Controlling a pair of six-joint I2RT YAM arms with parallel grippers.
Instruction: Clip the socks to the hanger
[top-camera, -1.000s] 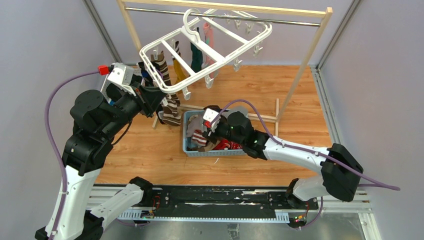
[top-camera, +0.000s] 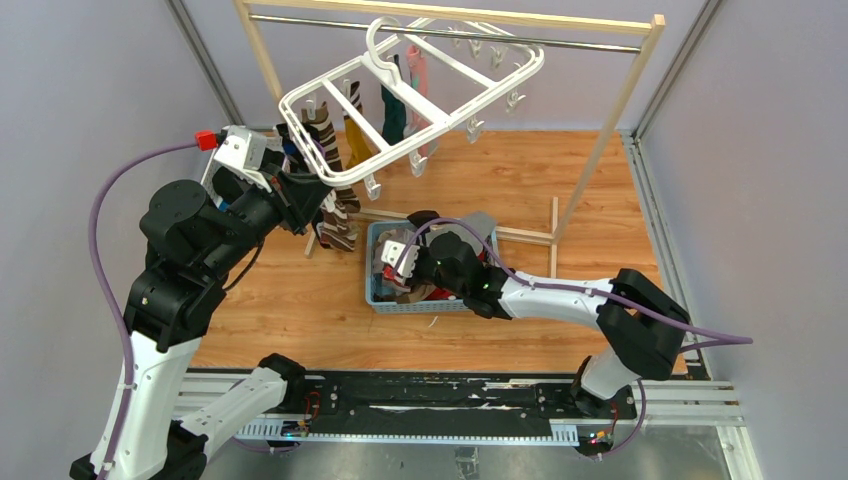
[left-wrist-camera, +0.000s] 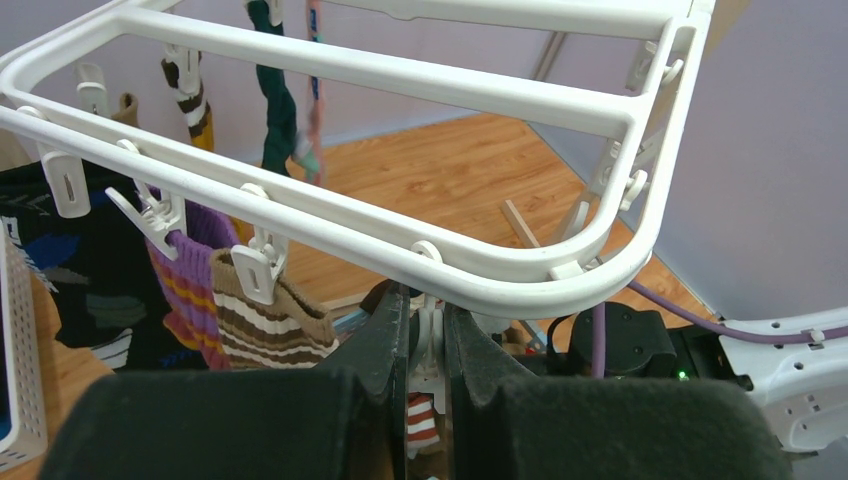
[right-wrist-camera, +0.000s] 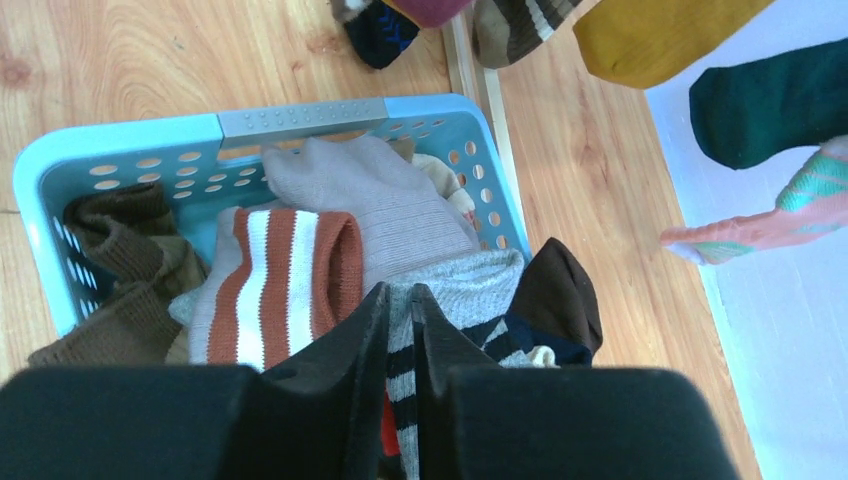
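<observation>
The white hanger (top-camera: 410, 90) hangs from the rail, with several socks clipped along its left and far sides. In the left wrist view, my left gripper is shut on a white clip (left-wrist-camera: 430, 345) under the hanger's near corner. Next to it, a brown striped sock (left-wrist-camera: 270, 320) and a purple sock (left-wrist-camera: 190, 280) hang from clips. Down in the basket, my right gripper has its fingertips close together at a grey-and-black striped sock (right-wrist-camera: 460, 285). Cloth shows in the narrow gap, but whether it is gripped is unclear.
The blue basket (right-wrist-camera: 130, 138) holds several loose socks, among them a brown-and-white striped one (right-wrist-camera: 290, 280) and a plain grey one (right-wrist-camera: 380, 200). A wooden stand (top-camera: 598, 140) frames the hanger. Bare floor (top-camera: 300, 320) lies in front of the basket.
My right arm has moved left and slightly lower over the basket, and its fingers now lie among the socks. The left arm and hanger look unmoved; the hanging striped sock sways slightly.
</observation>
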